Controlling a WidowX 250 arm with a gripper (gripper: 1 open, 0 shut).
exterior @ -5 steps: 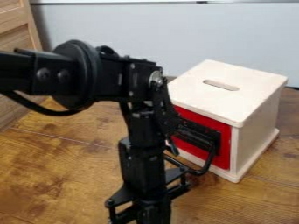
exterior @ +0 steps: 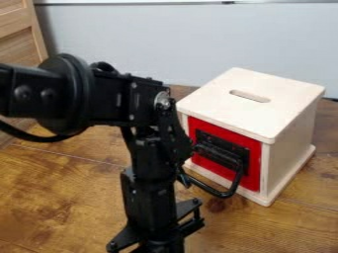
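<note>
A light wooden box (exterior: 272, 111) with a slot in its lid stands on the wooden table at the right. Its front holds a red panel (exterior: 251, 183) with a black latch or handle. The black arm reaches from the left and bends down in front of the box. Its gripper (exterior: 156, 237) is low at the bottom centre, left of the box, partly cut off by the frame edge; whether it is open or shut does not show.
Bare tabletop (exterior: 53, 198) lies to the left and at the lower right. A pale wall runs behind, and a wooden panelled piece (exterior: 16, 40) stands at the far left.
The arm's lower part and gripper have shifted slightly left, away from the box. The box has not visibly moved.
</note>
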